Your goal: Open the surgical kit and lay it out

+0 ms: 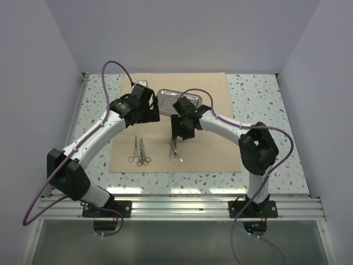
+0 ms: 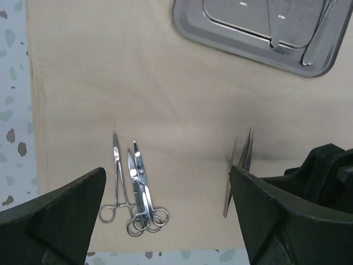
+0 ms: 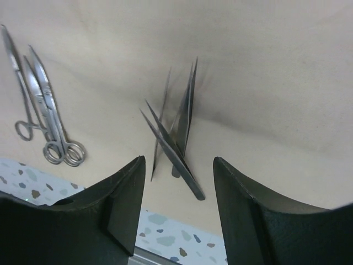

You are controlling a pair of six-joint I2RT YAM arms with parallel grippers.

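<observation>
My right gripper stands open just above two tweezers, one (image 3: 184, 171) lying crossed over the other (image 3: 183, 121), beside a thin instrument (image 3: 162, 110). Left of these, in the right wrist view, lie several scissor-like ring-handled instruments (image 3: 52, 116). My left gripper (image 1: 149, 116) is open over the upper left of the beige cloth (image 2: 143, 88). In the left wrist view, the metal tray (image 2: 193, 27) holds instruments (image 2: 317, 38) at the back.
The speckled table (image 1: 259, 99) shows around the cloth. The right part of the cloth is clear. My right arm reaches over it from the front right.
</observation>
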